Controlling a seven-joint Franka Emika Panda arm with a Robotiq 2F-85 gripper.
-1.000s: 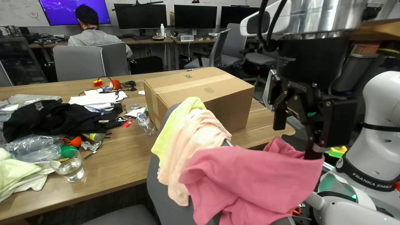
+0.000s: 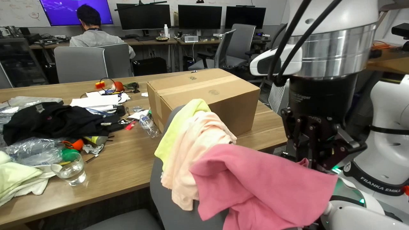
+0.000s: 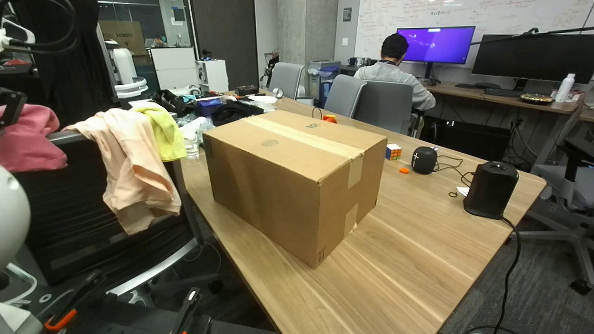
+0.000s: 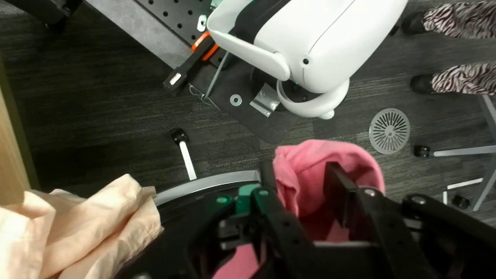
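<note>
A pink cloth drapes over the near end of the grey chair back. My gripper is at its raised edge, pointing down. In the wrist view, the two black fingers stand apart, with a fold of the pink cloth in the gap between them. The fingertips are partly hidden behind the cloth in exterior view 1, so how firmly they touch it cannot be told. A peach cloth and a yellow-green cloth hang beside it on the same chair back.
A large cardboard box stands on the wooden table beyond the chair. Clutter, including a glass of water and a black garment, covers the table's left side. A white robot arm is close by.
My gripper has come down onto the pink cloth's edge, and its fingers are closer together. The cloth's edge near the gripper has shifted slightly right and down. The other cloths look unmoved.
</note>
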